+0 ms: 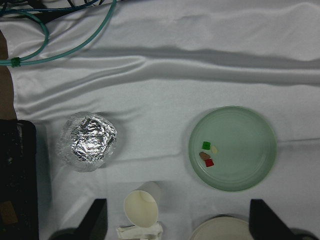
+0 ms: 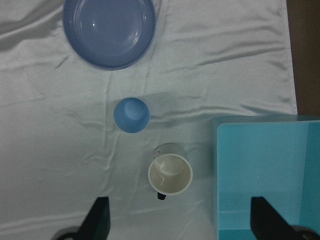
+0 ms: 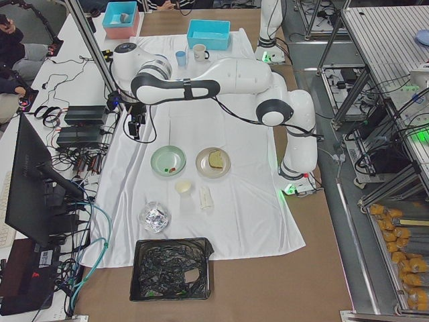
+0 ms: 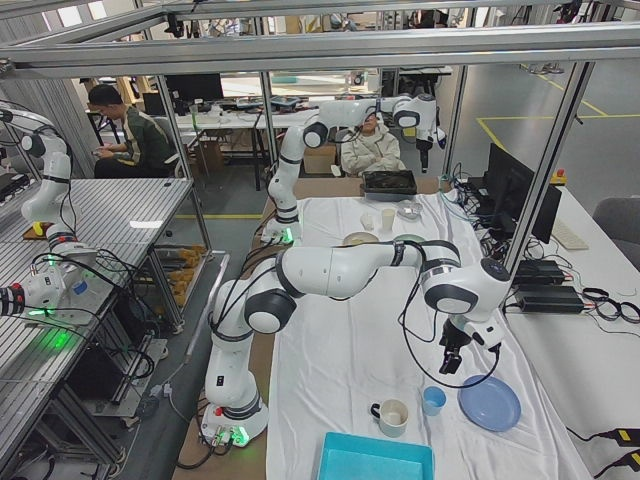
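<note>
My left gripper hangs open over a green plate (image 1: 232, 147) with small coloured pieces, a foil-lined bowl (image 1: 92, 141), a white cup (image 1: 141, 205) and a wrapped item (image 1: 131, 232). A tan plate (image 3: 204, 168) holds a yellow slice (image 3: 215, 157). My right gripper is open above a white mug (image 2: 170, 175), a blue cup (image 2: 131, 114), a blue plate (image 2: 109, 30) and a turquoise bin (image 2: 262, 170). Nothing shows between either gripper's fingers.
A black lined bin (image 3: 171, 268) stands at one table end. Cables, a monitor (image 3: 30, 188) and metal frame posts border the white cloth. The cloth's middle is mostly clear.
</note>
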